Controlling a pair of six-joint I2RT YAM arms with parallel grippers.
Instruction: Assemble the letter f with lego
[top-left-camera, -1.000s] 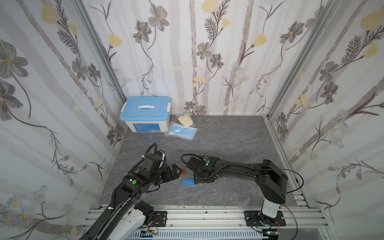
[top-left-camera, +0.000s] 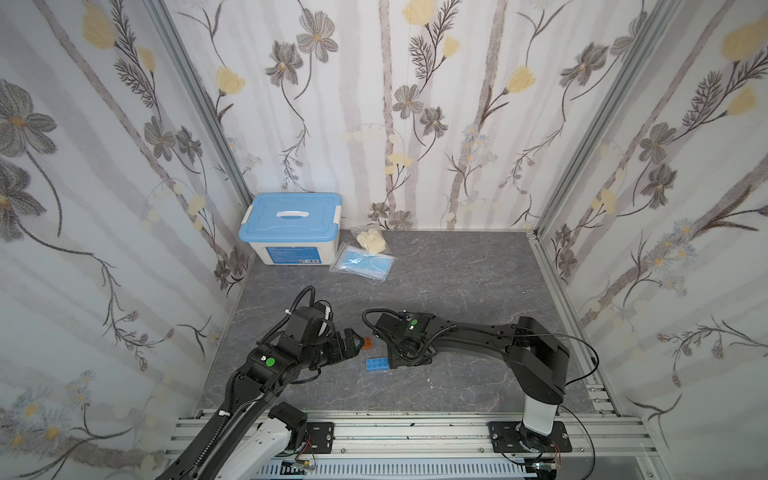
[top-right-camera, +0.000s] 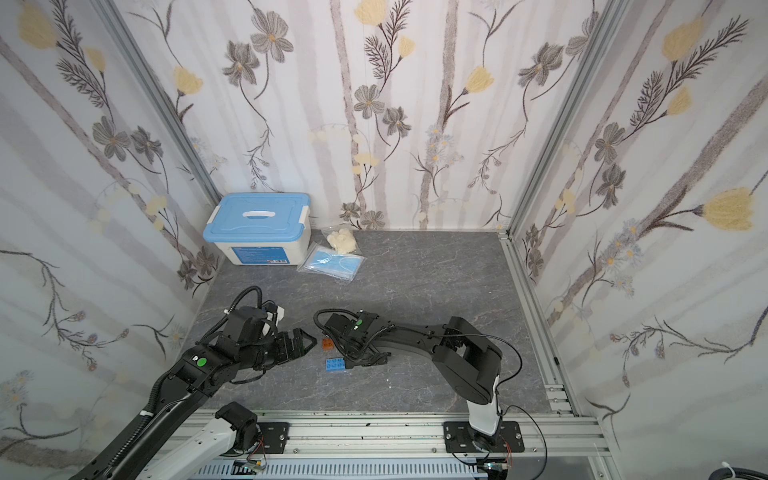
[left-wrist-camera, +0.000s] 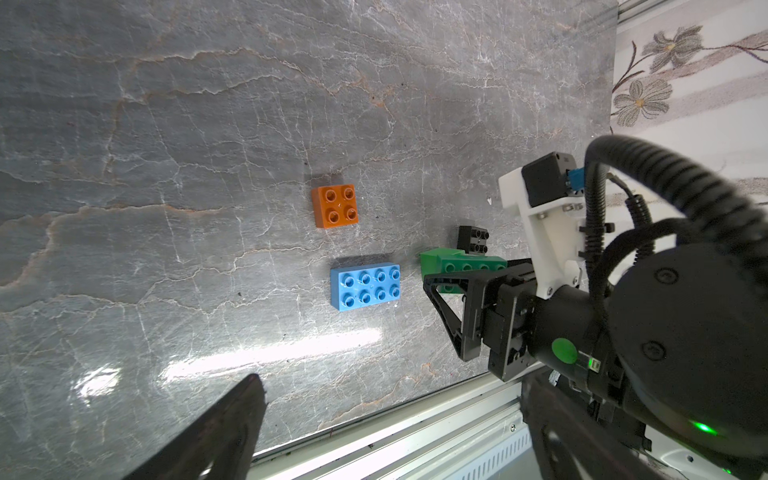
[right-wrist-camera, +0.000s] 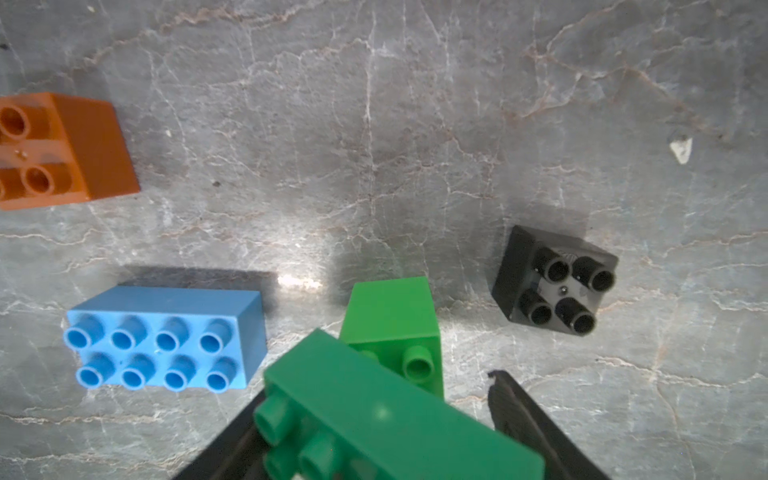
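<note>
In the right wrist view, my right gripper is shut on a dark green brick (right-wrist-camera: 392, 400), which lies slantwise between the fingers. Under it, largely covered, is a brighter green brick (right-wrist-camera: 392, 308); whether the two touch I cannot tell. A blue eight-stud brick (left-wrist-camera: 365, 288), an orange four-stud brick (left-wrist-camera: 336, 205) and a black four-stud brick (right-wrist-camera: 556, 280) lie apart on the table, the black one right of the green pair. My left gripper is open and empty, held above the table to the left of the bricks.
A white box with a blue lid (top-left-camera: 292, 220) stands at the back left, beside a flat plastic packet (top-left-camera: 364, 262) and a cream bundle (top-left-camera: 371, 240). The metal rail (top-left-camera: 400, 422) bounds the front. Grey table is clear at back and right.
The right arm has shifted very slightly, its elbow a little to the left. The left arm and the loose bricks look unmoved.
</note>
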